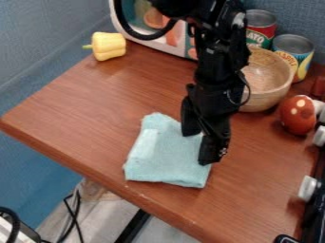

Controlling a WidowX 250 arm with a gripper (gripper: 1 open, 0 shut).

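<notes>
My black gripper hangs over the right part of a folded light-blue cloth near the middle of the wooden table. Its fingertips point down at the cloth's right side; whether they are open or shut, or touch the cloth, I cannot tell.
Behind the arm are a wooden bowl, cans and a white toy appliance. A yellow pepper lies at the back left. A red spotted toy and black equipment line the right. The left of the table is otherwise clear.
</notes>
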